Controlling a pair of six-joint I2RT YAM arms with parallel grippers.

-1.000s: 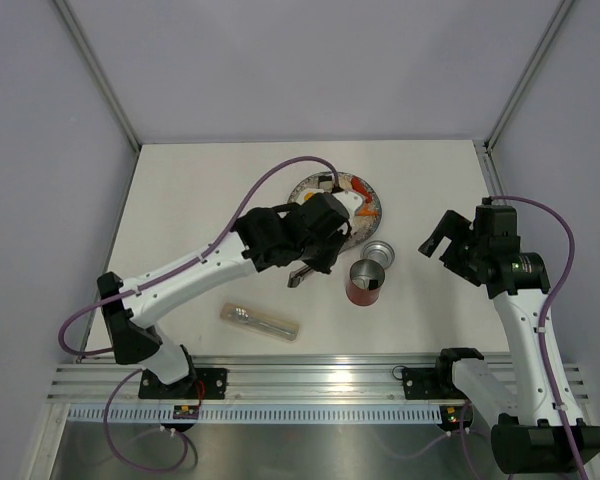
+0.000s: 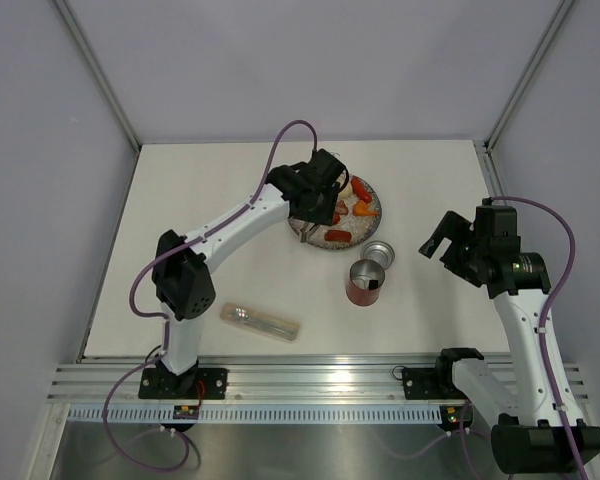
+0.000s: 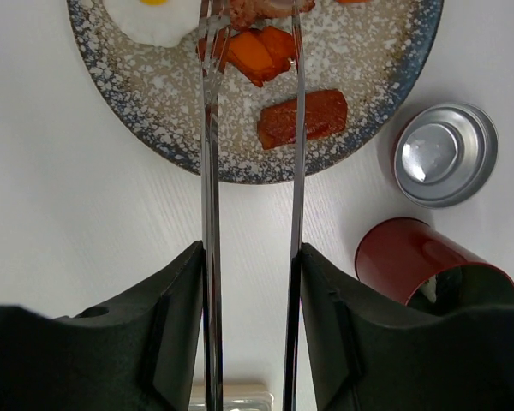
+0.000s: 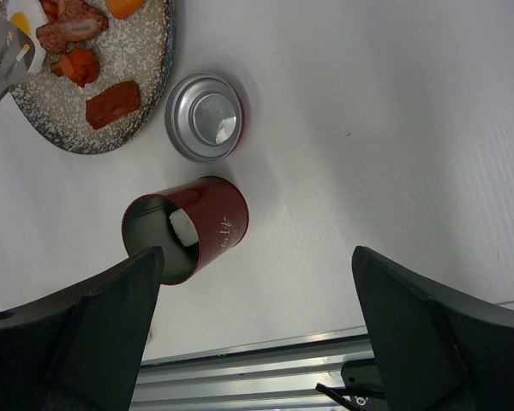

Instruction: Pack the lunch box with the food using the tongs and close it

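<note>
A speckled plate holds a fried egg, meat, orange pieces and sausage pieces. My left gripper hangs over it, part open, holding long metal tongs with their slotted ends either side of food; whether they touch any is unclear. The red canister lies or stands below the plate's right side, a pale piece inside, with the round metal lid beside it. My right gripper stands open at the right, away from the plate, nothing between its fingers.
A long tray with metal utensils lies at the front left of the table. The back left and right side of the tabletop are clear.
My left arm has moved back and up in the top view, from near the canister to over the plate. The right arm has not moved.
</note>
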